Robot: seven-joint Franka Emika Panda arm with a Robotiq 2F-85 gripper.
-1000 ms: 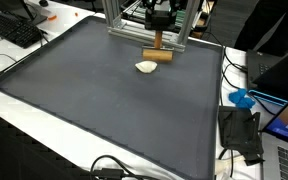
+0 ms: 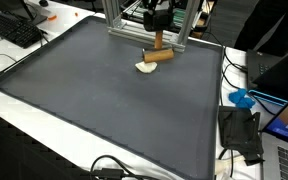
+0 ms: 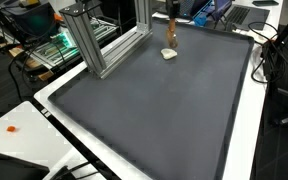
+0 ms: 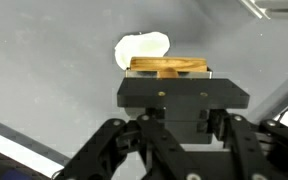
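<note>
A wooden tool with a wide head (image 2: pixel 158 55) and an upright handle (image 2: pixel 159 40) stands near the back edge of the grey board. My gripper (image 2: pixel 159 31) is above it, shut on the handle. From the wrist view, the wooden head (image 4: pixel 169 65) shows beyond the dark gripper body, which hides the fingertips and most of the handle. A flat, pale, rounded piece (image 4: pixel 142 47) lies just beside the head. The same pale piece (image 3: pixel 168 54) rests on the board in front of the tool in exterior view 2.
The grey board (image 2: pixel 104 95) is bare across its middle and front. A metal frame (image 3: pixel 119 45) stands along one edge. A black pouch (image 2: pixel 240 130), a blue item (image 2: pixel 242 98) and cables lie off the right side.
The wooden head has turned slightly, so its right end now sits higher in exterior view 1. The gripper has shifted a little with it. The pale piece looks nearly unchanged.
</note>
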